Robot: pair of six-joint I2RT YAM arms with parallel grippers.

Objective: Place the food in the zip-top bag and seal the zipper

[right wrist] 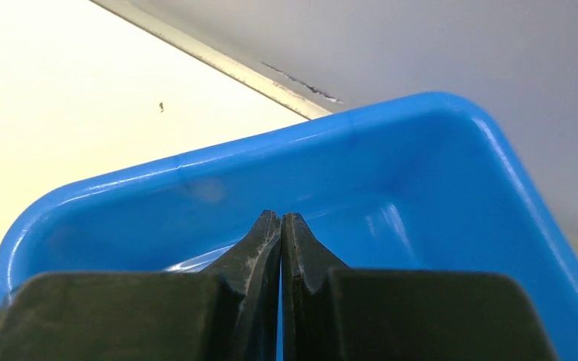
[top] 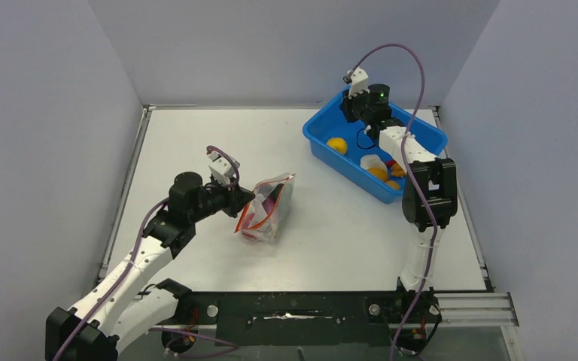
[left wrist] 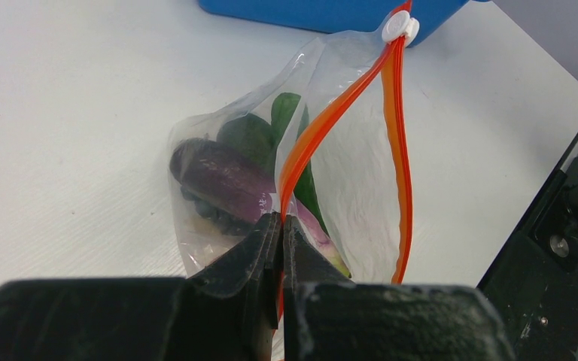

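Observation:
In the top view the clear zip top bag (top: pixel 277 216) rests mid-table, its orange zipper (left wrist: pixel 310 143) parted into two strips. Through the plastic I see a purple eggplant (left wrist: pixel 222 177) and dark green pieces. My left gripper is shut on the bag's zipper edge. My right gripper is shut with nothing between its fingers, over the far-left end of the blue bin (top: pixel 346 171). The yellow pear (top: pixel 337 145) lies in the bin, apart from the right gripper, and is not visible in the right wrist view.
Orange and yellow food pieces (top: pixel 378 174) and a whitish item (top: pixel 372 162) sit in the bin's near part, some under the right arm. A white slider (left wrist: pixel 400 27) is at the zipper's far end. Between bag and bin the table (top: pixel 331 226) is clear.

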